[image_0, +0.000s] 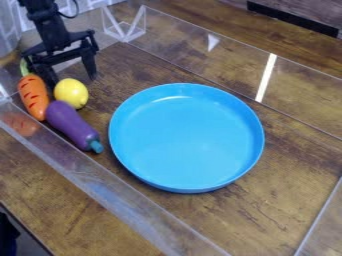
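My black gripper (60, 62) is at the upper left, low over the toys, its fingers spread apart. An orange carrot (34, 96) lies below it at the left, its green top partly hidden by the gripper. A yellow lemon (71, 93) sits just right of the carrot, below the gripper. A purple eggplant (71, 124) lies below both, angled toward the bottom right. Nothing is held between the fingers.
A large blue plate (187, 136) fills the middle right of the wooden surface (274, 200). Clear plastic walls border the area. The space above and right of the plate is free.
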